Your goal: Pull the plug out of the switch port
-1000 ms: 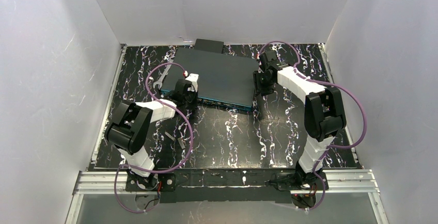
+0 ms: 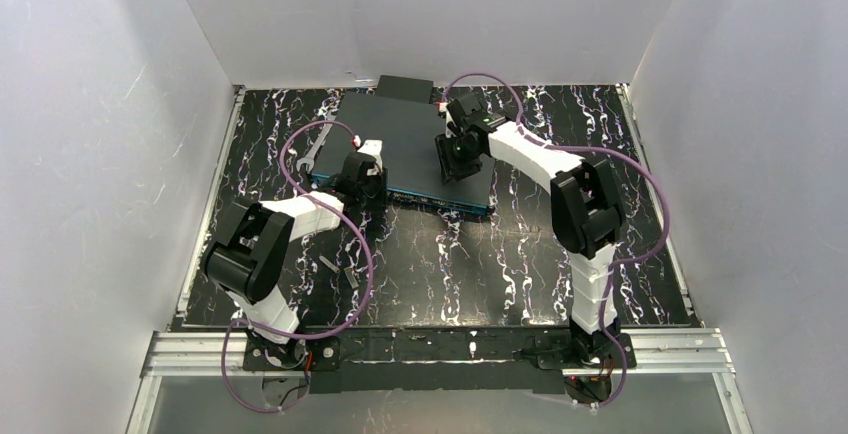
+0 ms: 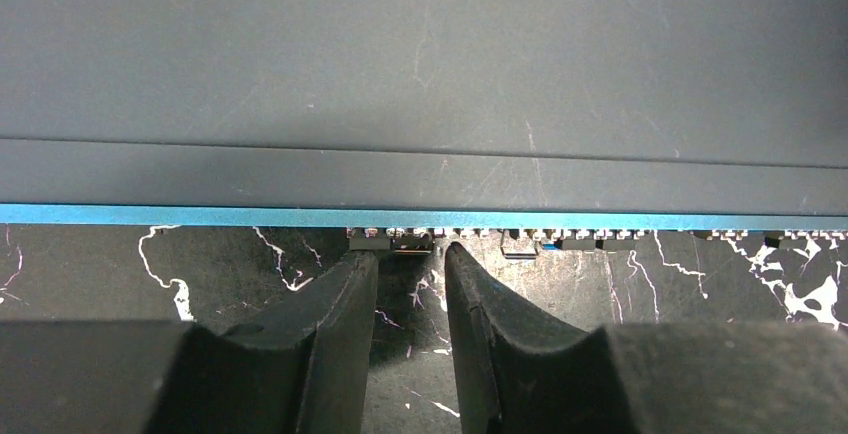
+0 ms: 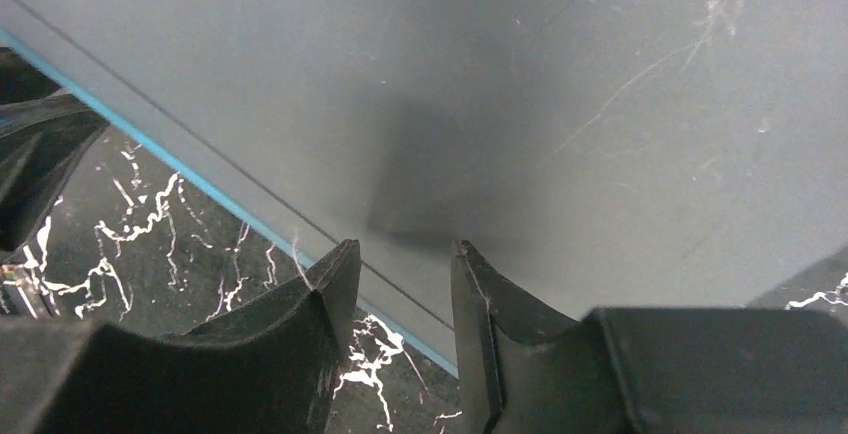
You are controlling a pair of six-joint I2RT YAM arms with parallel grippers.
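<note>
The switch (image 2: 420, 144) is a wide dark-grey box with a blue front edge, lying slantwise on the table. Along that edge the left wrist view shows ports and several small dark plugs. One plug (image 3: 413, 245) lies just beyond and between the tips of my left gripper, whose fingers are apart and hold nothing that I can see. Whether they reach around the plug is unclear. Over the switch's flat top, toward its right end, hovers my right gripper, part open and empty. No cable shows on the plugs.
A small dark panel (image 2: 405, 88) sits behind the switch. Two small light pieces (image 2: 351, 278) lie on the marble table in front of the left arm. Purple hoses loop from both arms. The table's front middle is clear.
My right gripper has swung left from beside the switch's right end to above its top. The left arm stays almost in place at the front edge.
</note>
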